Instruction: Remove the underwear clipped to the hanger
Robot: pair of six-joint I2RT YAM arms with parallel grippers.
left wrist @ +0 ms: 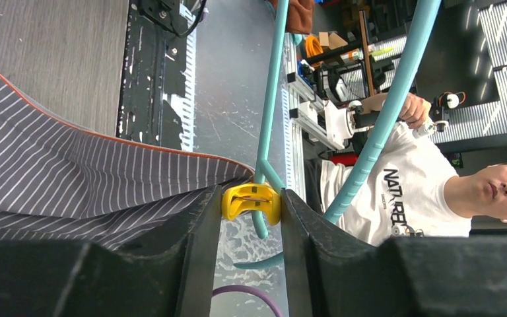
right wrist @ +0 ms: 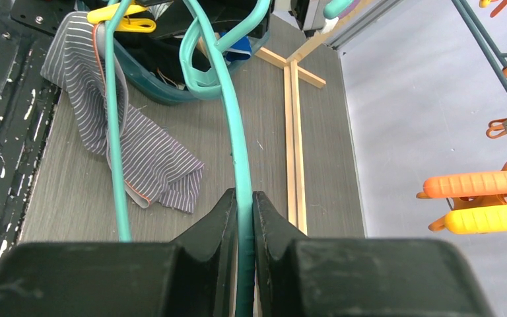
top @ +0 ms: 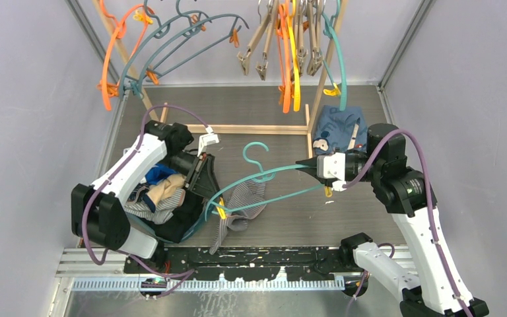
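Note:
A teal hanger [top: 257, 176] is held over the table by my right gripper, shut on its upper arm. Grey striped underwear [top: 244, 197] hangs from the hanger's left end, its orange-edged waistband reaching a yellow clip [left wrist: 252, 201]. My left gripper stands part open, one finger on each side of that clip. Whether both fingers press on it is hard to tell. Another yellow clip [top: 328, 191] shows near the right gripper, partly hidden. From the right, the striped underwear [right wrist: 155, 155] droops below the hanger's lower bar.
A teal basket [top: 190, 232] of clothes sits under my left arm. Folded blue cloth [top: 340, 127] lies at the back right. A wooden rack [top: 251, 129] with several hangers stands behind. Bare table lies right of the underwear.

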